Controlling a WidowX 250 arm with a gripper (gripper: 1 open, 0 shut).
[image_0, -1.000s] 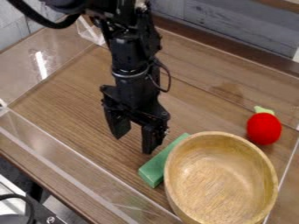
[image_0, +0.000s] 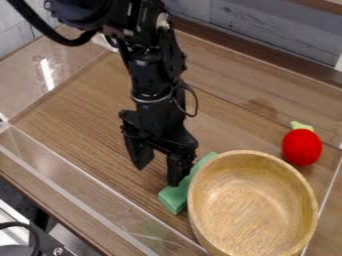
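Note:
The black arm reaches down over the middle of the wooden surface, its gripper (image_0: 159, 160) open, the right finger low beside a green block (image_0: 175, 198). This block lies flat, partly hidden behind a wide wooden bowl (image_0: 254, 210) at the lower right.
A red tomato-like object (image_0: 302, 148) with a green top rests at the right, above the bowl. The wooden surface (image_0: 74, 115) is clear at the left and back. Transparent edges run along the left side, and a pale wall stands at the back.
The gripper has shifted slightly from a second ago, still open near the green block. The bowl, block and red object look unmoved.

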